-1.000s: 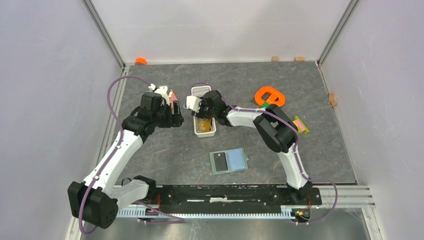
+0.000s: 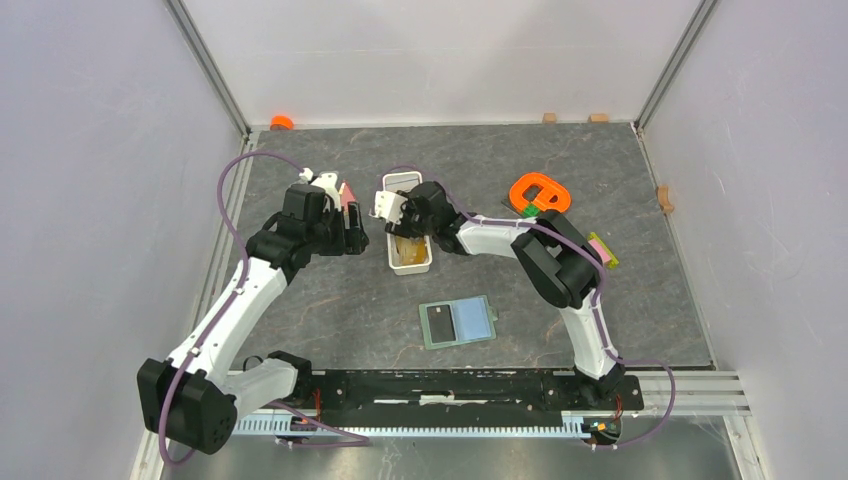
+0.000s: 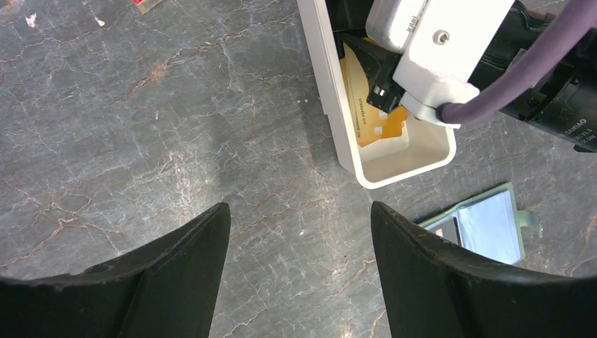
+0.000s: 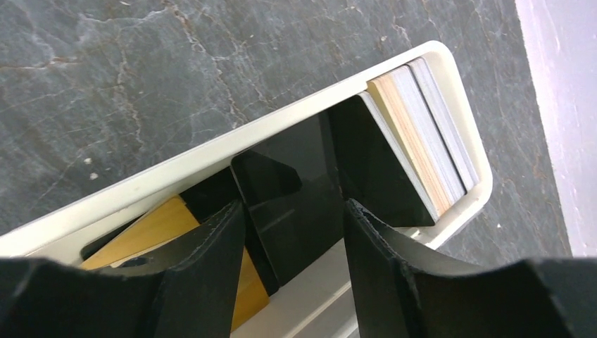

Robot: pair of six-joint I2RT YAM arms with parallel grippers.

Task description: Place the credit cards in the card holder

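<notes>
In the top view a narrow white tray stands at the middle, holding the cards. A black card leans inside it in the right wrist view, with gold cards on one side and a stack of pale cards at the far end. My right gripper is over the tray, its fingers apart, the black card showing in the gap; nothing looks clamped. Left of the tray, my left gripper is open and empty. The card holder lies spread open near the front, one half black, the other light blue.
An orange tool-like object lies at the back right, and a yellow-and-pink item sits by the right edge. A reddish piece is behind my left gripper. The floor around the card holder is clear.
My right gripper has shifted slightly over the tray, and the visible part of the gold card beside it looks a little different. The left arm has barely moved.
</notes>
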